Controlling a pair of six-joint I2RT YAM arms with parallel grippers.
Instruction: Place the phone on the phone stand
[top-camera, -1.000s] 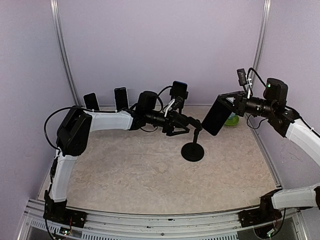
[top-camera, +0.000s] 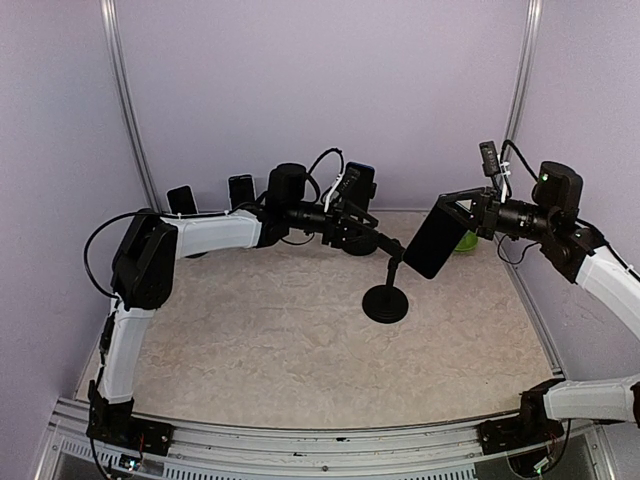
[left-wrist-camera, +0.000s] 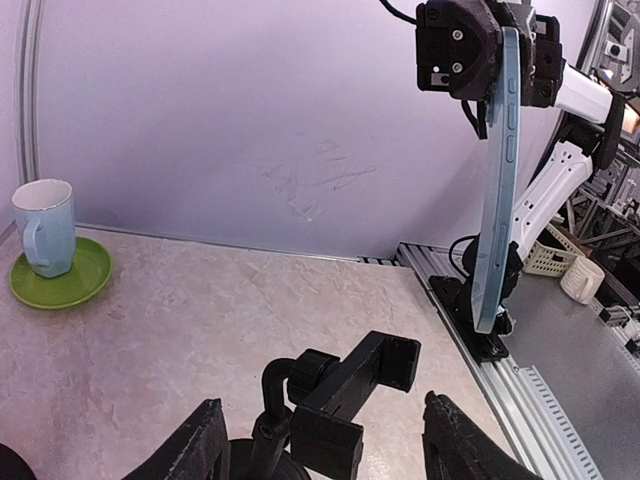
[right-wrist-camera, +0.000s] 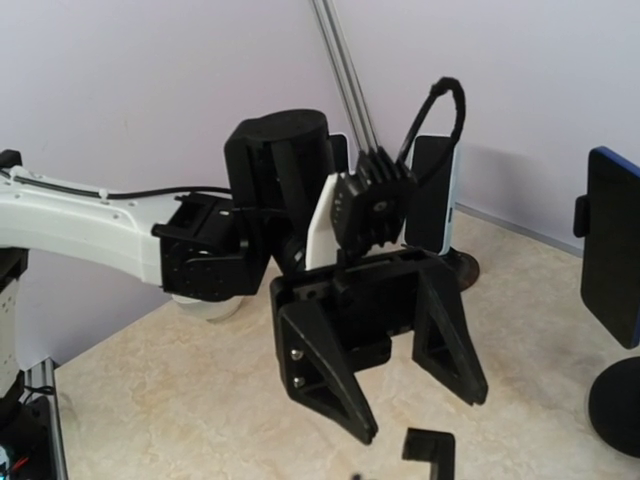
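A black phone stand (top-camera: 385, 303) stands on the table; its holder (left-wrist-camera: 325, 440) sits just beyond my left gripper's fingers in the left wrist view. My left gripper (top-camera: 355, 232) is at the holder's left, its fingers apart with nothing clearly between them. My right gripper (top-camera: 470, 208) is shut on a dark phone (top-camera: 432, 245), held tilted in the air to the right of the stand. In the left wrist view the phone (left-wrist-camera: 497, 190) shows edge-on, above and beyond the holder.
Phones (top-camera: 241, 194) (right-wrist-camera: 610, 245) on stands line the back. A green plate (left-wrist-camera: 75, 287) with a mug (left-wrist-camera: 45, 225) lies at the back right. The front of the table is clear.
My left arm has moved slightly up and toward the back at the stand's holder. My right gripper with the phone has shifted slightly toward the front.
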